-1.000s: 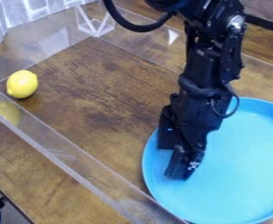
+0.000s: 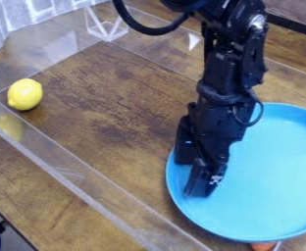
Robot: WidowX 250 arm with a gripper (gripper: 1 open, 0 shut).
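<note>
My black gripper (image 2: 202, 167) hangs low over the left part of a blue round plate (image 2: 258, 181), its fingers down at the plate. It is open; whether anything lies between the fingers is hidden by its dark body. A yellow lemon (image 2: 25, 94) rests on the wooden surface at the upper left, apart from the gripper.
A clear plastic wall runs diagonally along the left and bottom, another along the back. The wooden floor (image 2: 97, 108) between lemon and gripper is clear. A small orange object (image 2: 262, 245) shows beneath the plate's front edge.
The gripper has shifted slightly left and up. The blue plate has moved slightly right and back, uncovering the orange object at the bottom.
</note>
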